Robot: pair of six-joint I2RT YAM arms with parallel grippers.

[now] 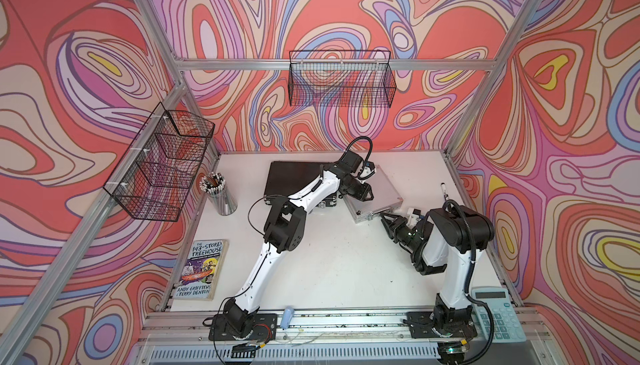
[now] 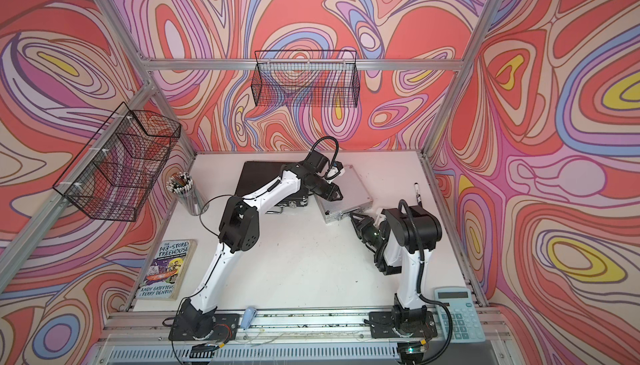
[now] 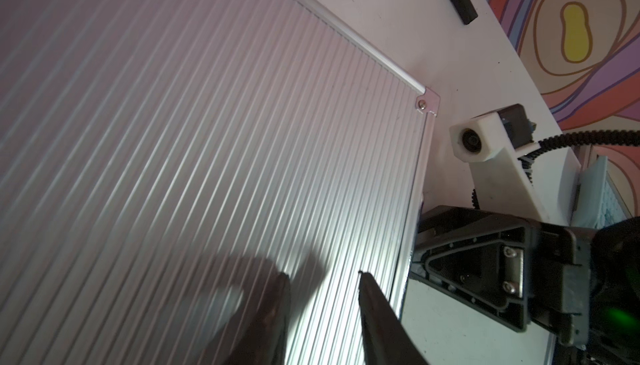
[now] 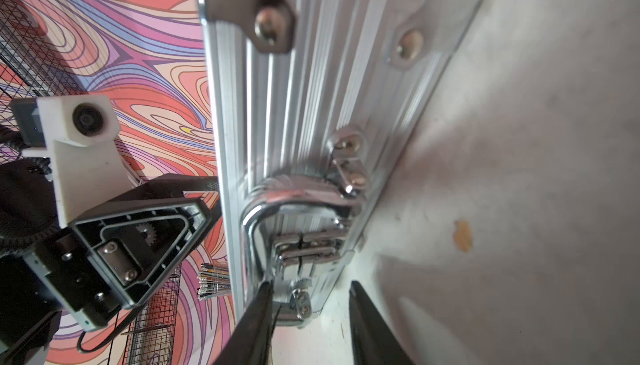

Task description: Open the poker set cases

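Note:
The silver poker case (image 1: 386, 186), its lid lying flat, sits at the back of the table, turned at an angle. My left gripper hangs over the ribbed lid, a gap between its fingers and nothing in it. At the case's front face is my right gripper, its fingers apart. One of its fingers (image 4: 256, 315) is close to the metal handle (image 4: 248, 238); whether they touch I cannot tell. A latch (image 4: 346, 171) shows on the front face beside the handle. Left of the silver case lies a black case (image 1: 293, 175), also closed.
A cup of pencils (image 1: 223, 199) stands at the back left, and a book (image 1: 200, 269) lies at the front left. A marker (image 1: 444, 190) is near the right edge, with a calculator (image 1: 494, 313) at the front right corner. The table's front middle is clear.

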